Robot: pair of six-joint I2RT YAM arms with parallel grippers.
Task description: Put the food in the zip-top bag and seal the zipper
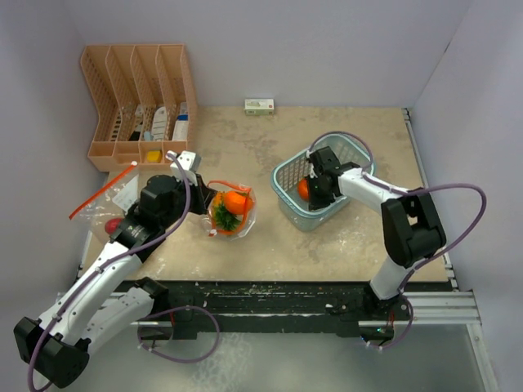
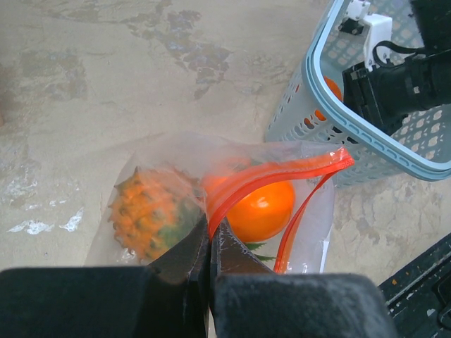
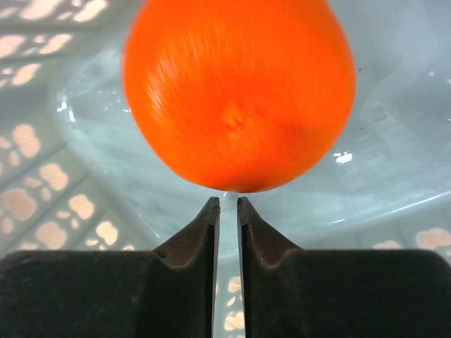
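The clear zip bag (image 1: 248, 220) with its orange zipper edge (image 2: 278, 171) stands with its mouth apart at mid-table. Inside it are an orange fruit (image 2: 262, 211), a pineapple-like piece (image 2: 151, 211) and greens (image 1: 225, 217). My left gripper is shut on the bag's rim, the film running between its fingertips. In the blue-grey basket (image 1: 288, 208), another orange fruit (image 3: 239, 91) lies on the floor. Just short of that fruit, my right gripper is shut to a narrow gap, with nothing visible between its fingers.
A second zip bag (image 1: 106, 204) with a red item lies at the left, partly behind the left arm. A peach-coloured rack (image 1: 102, 151) fills the back left. At the back stands a small box (image 1: 259, 106). The table's back middle holds the small white-and-green box.
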